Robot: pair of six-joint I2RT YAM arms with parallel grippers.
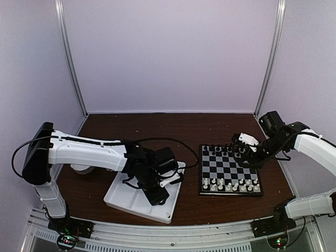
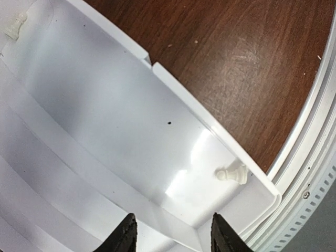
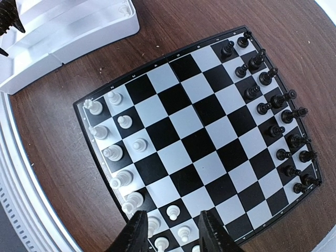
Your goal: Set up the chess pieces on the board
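My left gripper hangs open over the white tray [image 2: 147, 51], empty between its fingers. A white pawn [image 2: 231, 175] lies on its side near the tray's corner, and another white piece [image 2: 16, 27] lies toward the upper left. My right gripper is open above the chessboard [image 3: 199, 136]. In the right wrist view, black pieces [image 3: 283, 97] stand along the board's right side and white pieces [image 3: 121, 178] along its left and lower-left, some partly behind the fingers.
The tray lies left of the board on the dark wooden table [image 1: 142, 126], whose back half is clear. A pale round object [image 1: 82, 169] sits at the left, partly behind the left arm. The table's metal front edge runs beside tray and board.
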